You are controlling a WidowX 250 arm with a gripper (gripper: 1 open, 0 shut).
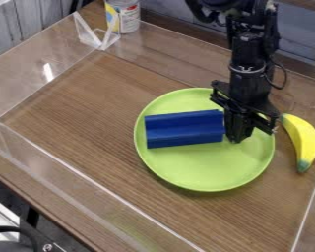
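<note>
The black robot gripper (238, 128) reaches down over the right part of a green plate (207, 172), just right of a blue block (183, 128) lying on the plate. It is shut; I see nothing clearly between its fingers, though its tips are small and dark. A yellow banana (303, 143) lies just outside the plate's right edge.
The wooden table (82, 148) is clear to the left and front of the plate. A can (121, 16) and a white object (97, 30) stand at the back left. A black cable or tube lies at the bottom left corner.
</note>
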